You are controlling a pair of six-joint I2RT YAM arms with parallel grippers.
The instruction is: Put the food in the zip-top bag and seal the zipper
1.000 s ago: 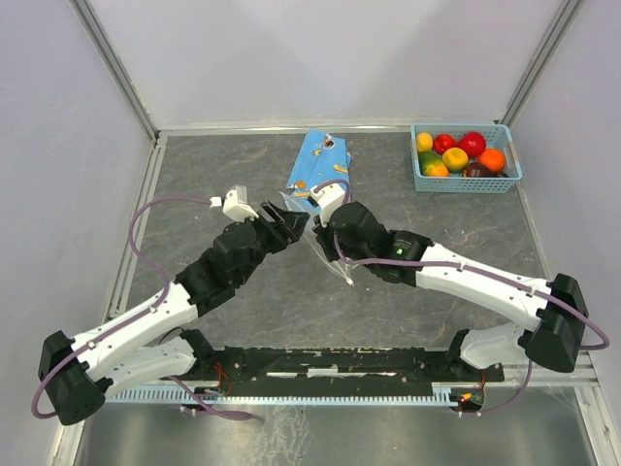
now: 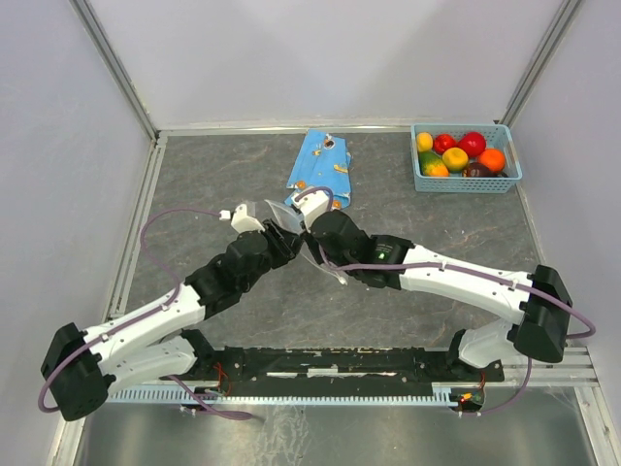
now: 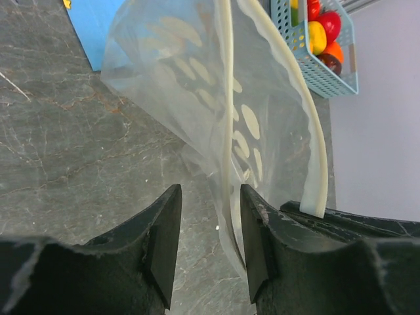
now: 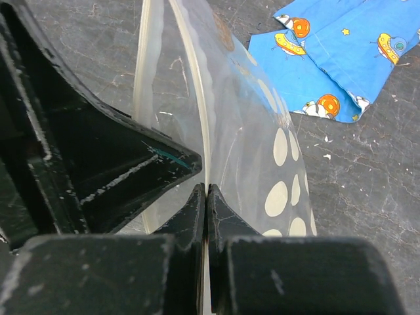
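A clear zip top bag with pale oval spots hangs between the two arms, its mouth partly spread. My right gripper is shut on one edge of the bag's mouth, the thin film running down between its fingers. In the left wrist view, my left gripper stands part open, with the bag's other rim running through or just beside the gap; contact cannot be told. Colourful play food fills a blue basket at the back right. No food shows in the bag.
A blue patterned cloth lies flat behind the bag. Grey tabletop is clear at the left and the front. Both arms crowd the middle, their tips close together.
The right gripper has shifted left with the bag's edge. The left gripper drew back slightly. The bag's mouth has changed shape between them.
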